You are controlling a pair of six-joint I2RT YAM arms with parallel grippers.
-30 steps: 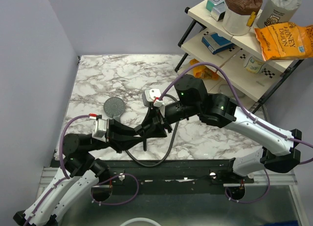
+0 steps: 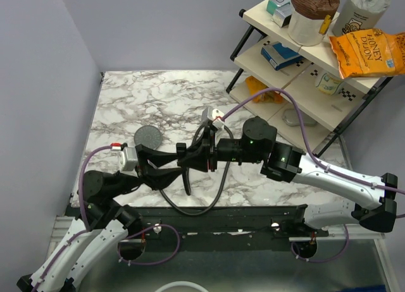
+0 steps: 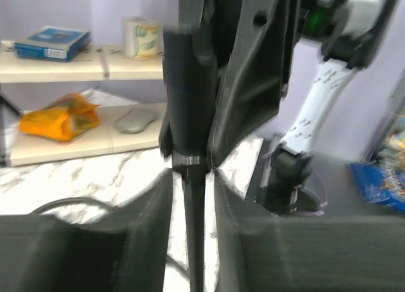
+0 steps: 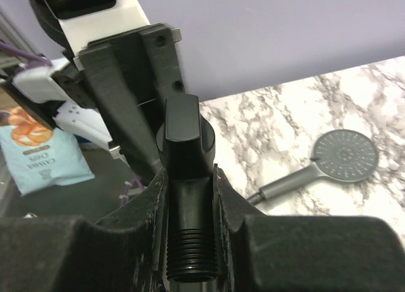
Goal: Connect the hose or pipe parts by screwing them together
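Observation:
The black hose end with its fitting (image 4: 190, 241) is upright in my right gripper (image 2: 183, 154), which is shut on it, its upper part rising above the fingers. My left gripper (image 2: 168, 162) faces it from the left, its fingers around or beside the hose's top; their exact opening is blurred in the left wrist view. The grey hose (image 2: 221, 184) loops across the marble counter. A grey shower head (image 4: 343, 154) with a handle lies on the counter behind the grippers.
The shelving (image 2: 297, 90) with boxes, bags and cans stands at the back right. The counter (image 2: 145, 93) is clear at the back left. A dark front edge and a glass-like lower area lie nearer.
Both grippers have shifted slightly up in the top view, the right arm swinging down toward level at its elbow. The hose end between them has moved toward the back with them.

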